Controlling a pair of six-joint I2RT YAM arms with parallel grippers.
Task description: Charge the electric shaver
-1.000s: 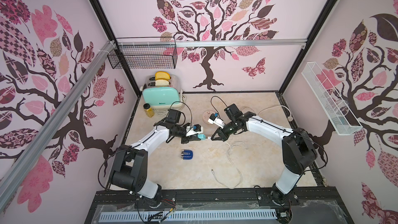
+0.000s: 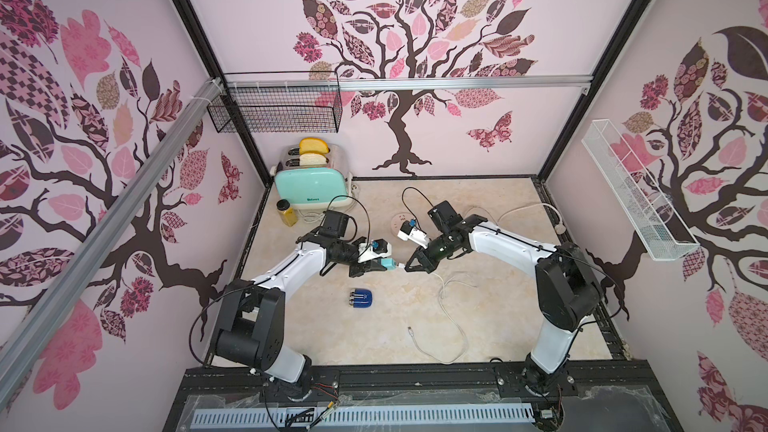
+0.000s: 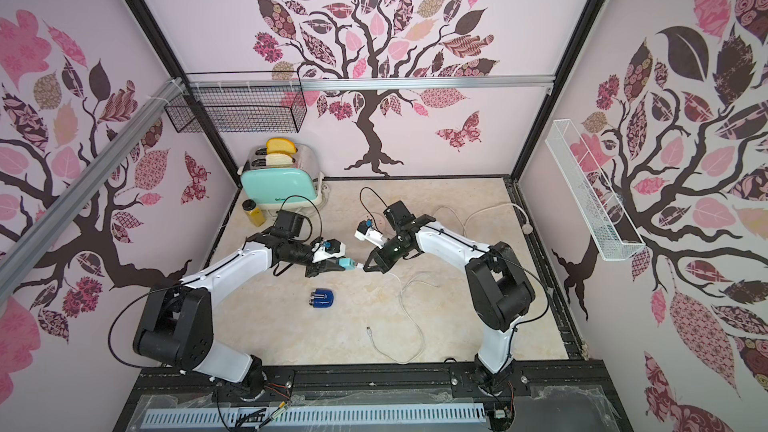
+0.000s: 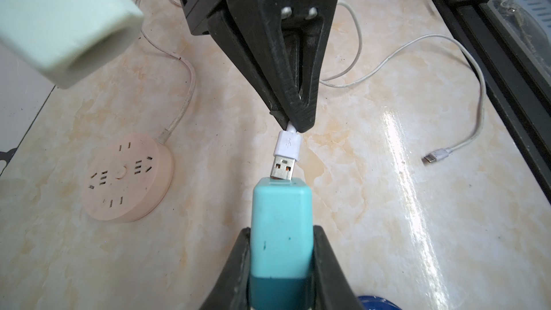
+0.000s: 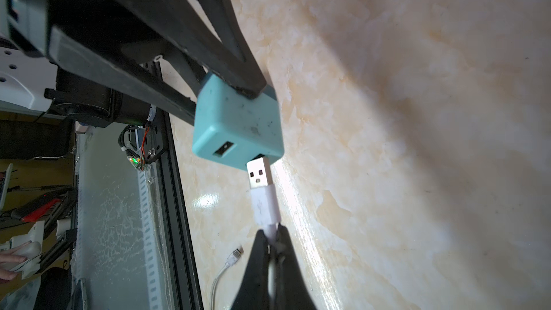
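My left gripper is shut on a turquoise charger block [image 4: 281, 212], held above the table. Two USB ports show on the block's face [image 5: 223, 148] in the right wrist view. Opposite, my right gripper is shut on the white cable just behind its USB plug [image 5: 265, 205]. The plug's metal end lies right at the rim of one port, most of the metal still outside; whether it touches cannot be told. The other cable end [image 4: 437, 155] lies loose on the table. The dark blue shaver [image 2: 361, 297] rests on the table near the left gripper.
A round pink power strip [image 4: 129, 178] lies behind the grippers. A turquoise toaster [image 2: 310, 184] and a yellow jar [image 2: 286, 213] stand at the back left. The front of the table is mostly clear apart from cable.
My right arm has shifted slightly left, bringing the plug closer to the charger block. The left arm and the shaver have not visibly moved.
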